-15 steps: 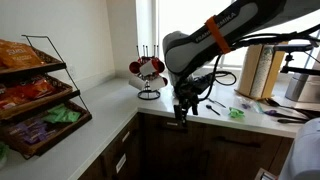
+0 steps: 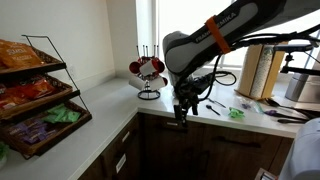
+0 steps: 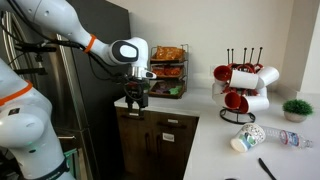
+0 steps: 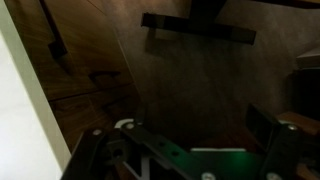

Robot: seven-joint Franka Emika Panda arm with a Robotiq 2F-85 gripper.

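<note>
My gripper stands open in the wrist view, its dark fingers wide apart at the lower left and right with nothing visible between them. Below it are the dark floor and dark wooden cabinet fronts (image 4: pixel 75 85). In exterior view 1 the gripper (image 2: pixel 182 112) points down just off the counter's front edge. Exterior view 2 shows the gripper (image 3: pixel 138 100) in front of the drawers (image 3: pixel 172 122), which look closed. Whether it touches a drawer handle cannot be told.
Red-and-white mugs (image 3: pixel 244 78) hang on a rack upon the white counter (image 3: pixel 215 145). Nearby are a clear bottle (image 3: pixel 283 136), a white container (image 3: pixel 243 143) and a potted plant (image 3: pixel 297 108). A tiered shelf of snack bags (image 2: pixel 18 55) stands at the left. Much of the counter is bare.
</note>
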